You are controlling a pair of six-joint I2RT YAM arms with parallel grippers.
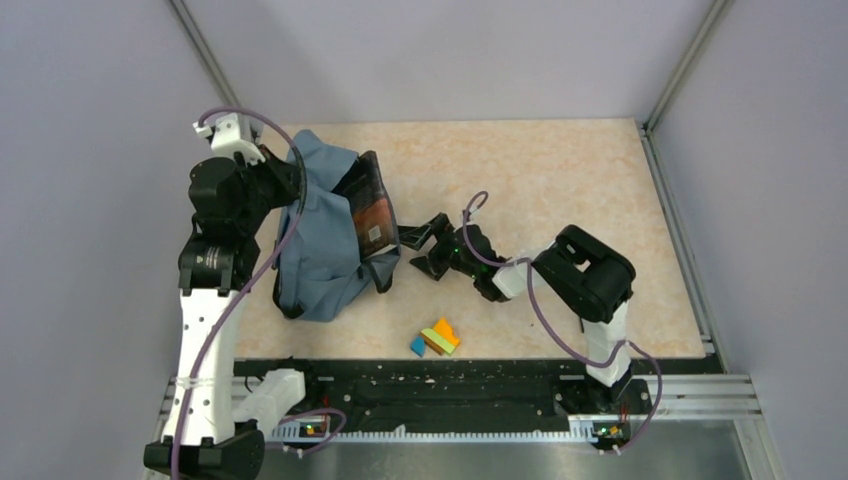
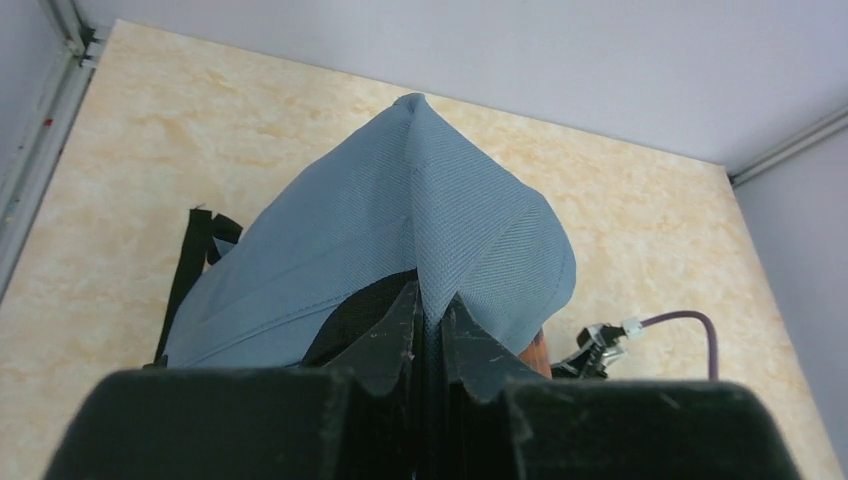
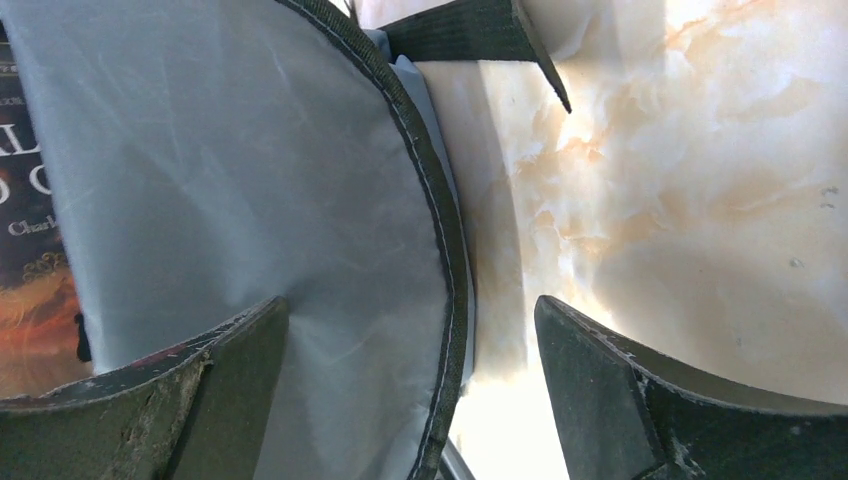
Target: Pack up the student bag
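The blue-grey student bag [image 1: 322, 232] stands at the table's left with its mouth spread. A dark book with an orange-brown cover [image 1: 373, 215] sits inside, leaning against the bag's right side; its cover [image 3: 35, 330] also shows in the right wrist view. My left gripper is shut on a fold of the bag's fabric at its upper edge. On the bag's right side, my right gripper is open, and the dark-edged flap of the bag [image 3: 330, 250] lies between or just beyond its fingers, not gripped. The bag's bottom inside is hidden.
Several small orange, green and blue pieces [image 1: 438, 338] lie near the front edge of the table. A dark thin item [image 1: 582, 325] is partly covered by the right arm. The table's middle and back right are clear.
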